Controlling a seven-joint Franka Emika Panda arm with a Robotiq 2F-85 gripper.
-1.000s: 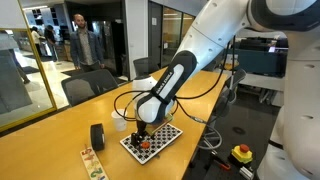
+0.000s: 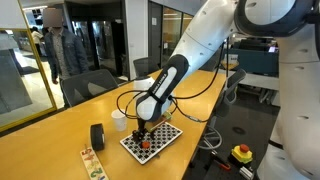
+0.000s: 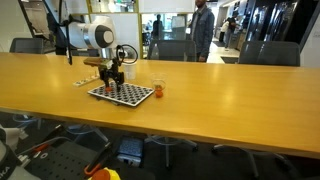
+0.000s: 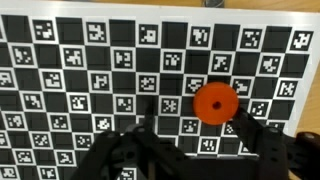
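A round orange object lies on the black-and-white checkered marker board, right of centre in the wrist view. In exterior view 1 the same orange object shows near the board's front edge. My gripper is above the board with its dark fingers apart, and no contact with the orange object can be made out. From the side, the gripper is low over the board, close to the orange object.
A white mug is behind the board. On its left are a dark item and a long narrow box. A small clear container with orange in it stands beside the board. Much of the wooden table is bare.
The arm and gripper look nearly unmoved, and the orange object stays in its place on the board. In the background, a person has walked to the left.
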